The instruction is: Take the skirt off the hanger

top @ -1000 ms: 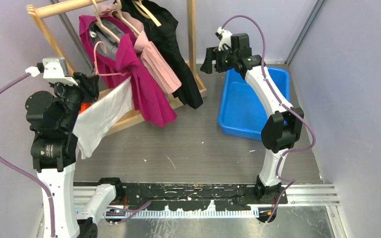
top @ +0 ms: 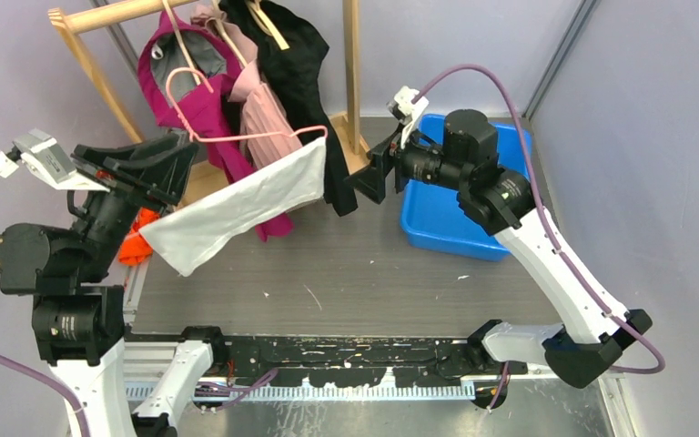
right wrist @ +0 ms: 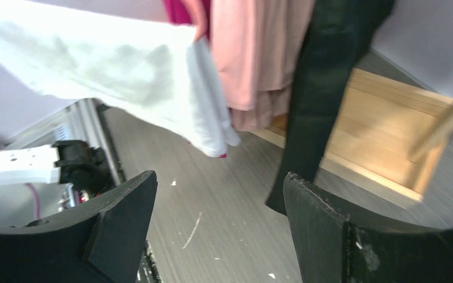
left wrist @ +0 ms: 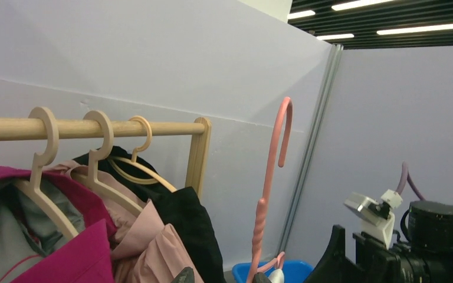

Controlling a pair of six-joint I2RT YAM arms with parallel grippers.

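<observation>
The pink hanger is off the rail, hook up, its neck at my left gripper. That gripper seems part open at the hanger, though its grip is hidden in the top view. In the left wrist view only its fingertips show, apart, with the hanger's hook rising near the right one. The white skirt hangs from the hanger, its lower edge free above the floor. My right gripper stands open and empty, right of the skirt; the skirt's near corner lies ahead, apart from its fingers.
Behind the skirt, the wooden rack carries magenta, pink and black clothes close by. A blue bin stands on the floor at right, partly under my right arm. Something orange lies by the left arm. The floor in front is clear.
The left gripper, hanger and skirt came nearer the camera, with the hanger and skirt now farther right. The right gripper is now lower in the top view.
</observation>
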